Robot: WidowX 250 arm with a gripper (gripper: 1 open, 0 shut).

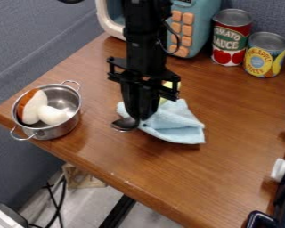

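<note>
The black arm reaches down over the middle of the wooden table (169,187), its gripper (142,111) low at the left end of a light blue cloth (175,126). A dark spoon-like object (125,123) lies beside the cloth, just below the fingertips. A yellow item behind the gripper is mostly hidden. The arm hides the space between the fingers, so whether they are open or shut is unclear.
A steel pot (61,123) holding white egg-shaped objects stands at left. A tomato can (228,40) and a yellow can (264,58) stand at back right, beside a teal toy microwave (192,27). The front of the table is clear.
</note>
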